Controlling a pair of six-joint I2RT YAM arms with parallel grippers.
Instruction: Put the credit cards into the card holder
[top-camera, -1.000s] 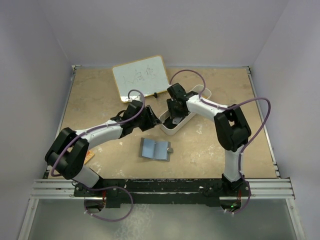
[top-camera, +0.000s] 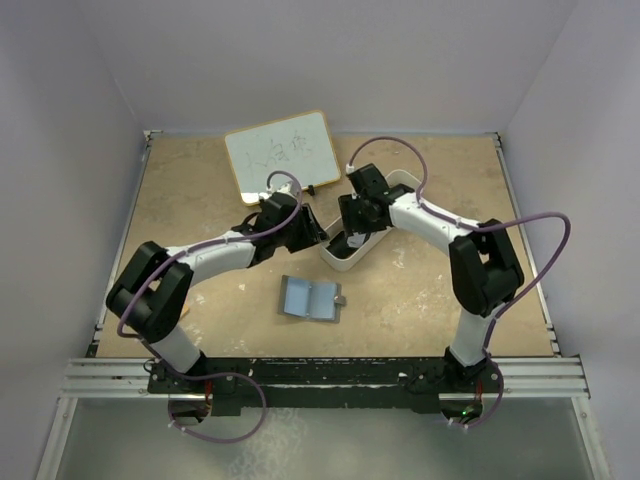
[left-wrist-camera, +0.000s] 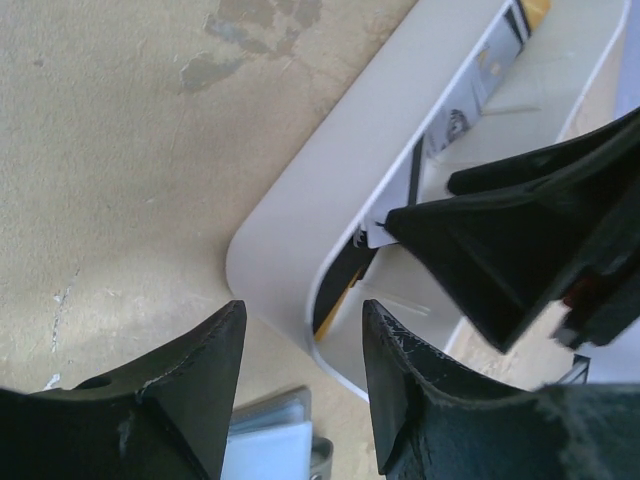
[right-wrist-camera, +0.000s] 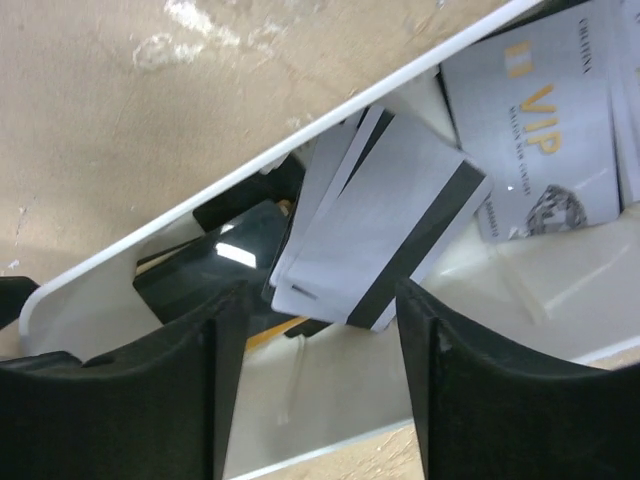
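The white tray (top-camera: 340, 259) holds silver cards (right-wrist-camera: 370, 230), a silver VIP card (right-wrist-camera: 540, 120) and dark cards (right-wrist-camera: 200, 280). My right gripper is part open over the cards, with no card clearly between its fingers. My left gripper is part open at the tray's near-left end, its fingers astride the wall, as seen in the left wrist view; whether it touches cannot be told. A blue card holder (top-camera: 322, 300) lies open on the table below the tray.
A whiteboard (top-camera: 280, 152) lies at the back left. The bare table is free at the front right. The two grippers are close together at the tray.
The right arm has moved a little to the right, its gripper staying over the tray. The left arm has shifted slightly up and right in the top view.
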